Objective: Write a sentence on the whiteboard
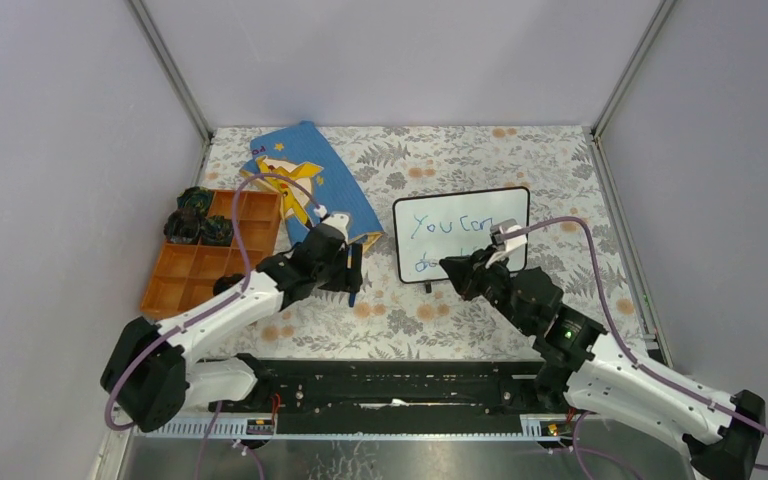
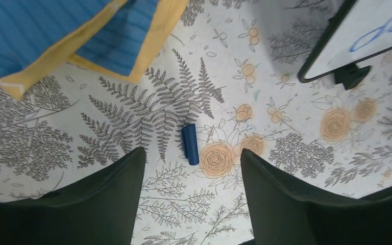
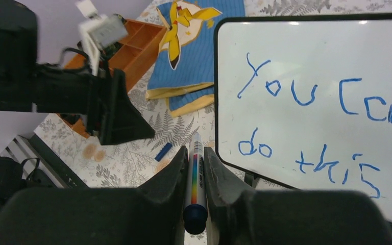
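Held in my right gripper is a marker (image 3: pixel 195 178), its pale body striped with rainbow colours and its dark end towards the camera. The whiteboard (image 3: pixel 286 46) bears blue writing: "You can" above "do this" and a dot. In the top view my right gripper (image 1: pixel 457 283) covers the board's lower right part. A small dark blue cap (image 2: pixel 190 145) lies on the patterned table cloth. Above that cap hangs my left gripper, open, with nothing between its fingers.
A blue and yellow towel (image 1: pixel 335 185) lies behind the left arm. The orange compartment tray (image 1: pixel 185 275) with dark bundles (image 1: pixel 190 222) stands at the left. Clear cloth lies in front of the whiteboard.
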